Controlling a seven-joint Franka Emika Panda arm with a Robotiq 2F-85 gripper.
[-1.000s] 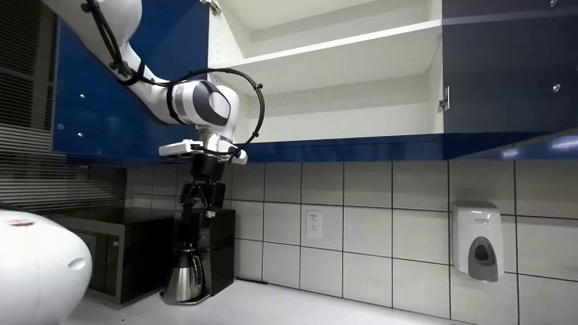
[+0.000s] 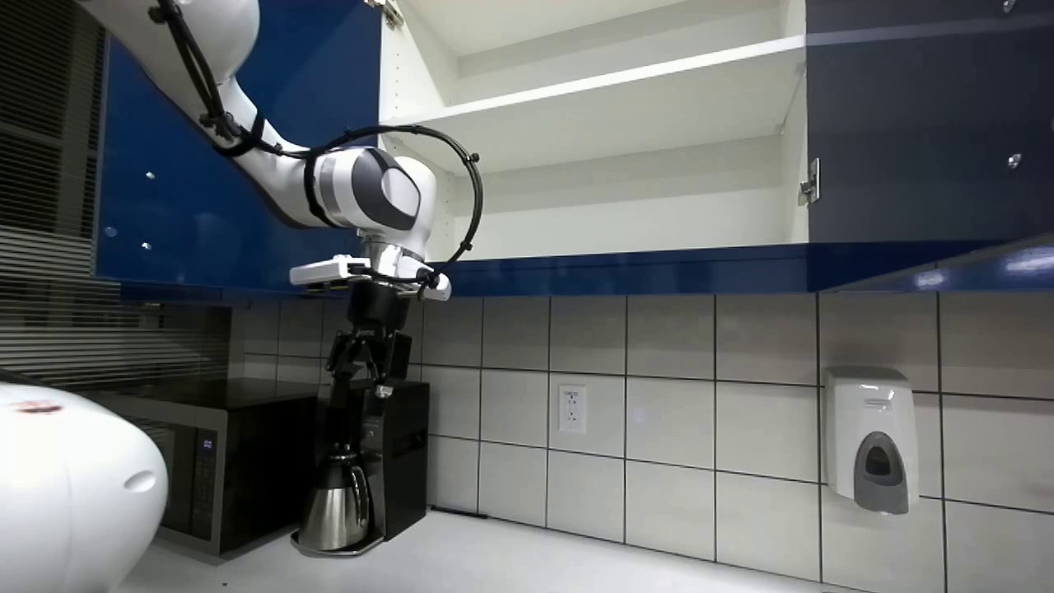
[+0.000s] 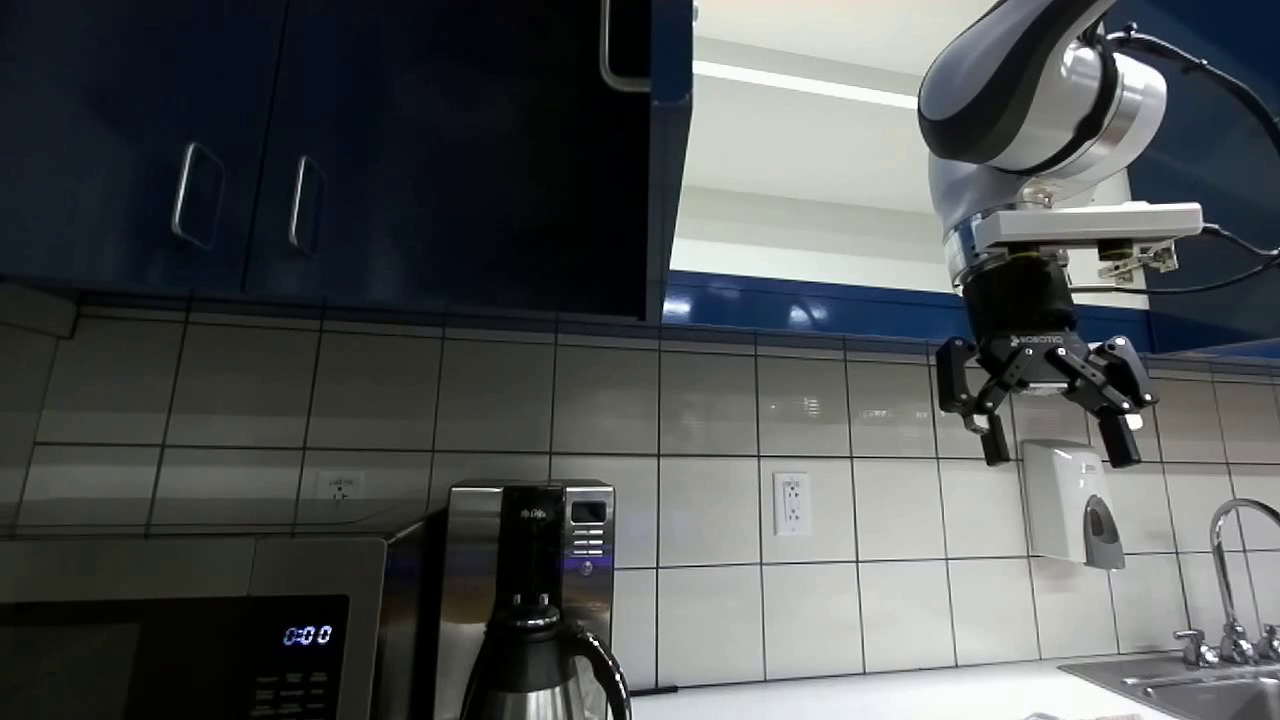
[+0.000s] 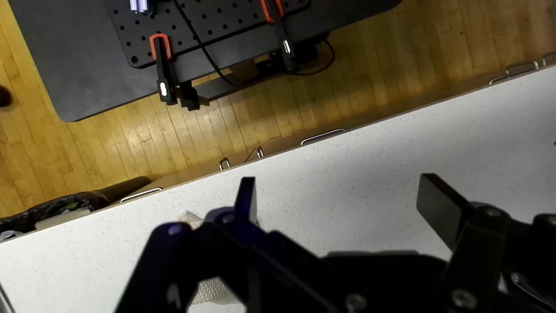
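My gripper (image 3: pixel 1057 454) hangs fingers-down in front of the tiled wall, below the cabinet's bottom edge. Its two black fingers stand wide apart in exterior view 2, and only air shows between them. From the wrist view, the open gripper looks down on the white countertop (image 4: pixel 333 188). A crumpled beige cloth (image 4: pixel 216 292) lies on that counter, partly hidden behind one finger. The wall cabinet (image 2: pixel 613 109) above is open, and the parts of its white shelves in view are bare.
A coffee maker (image 3: pixel 590 510) with a steel carafe (image 2: pixel 333 515) stands beside the microwave (image 3: pixel 318 600). A soap dispenser (image 2: pixel 872 435) is fixed to the wall, with a sink (image 3: pixel 1182 684) at the far right. Open cabinet doors (image 2: pixel 929 128) jut out. The counter's middle is clear.
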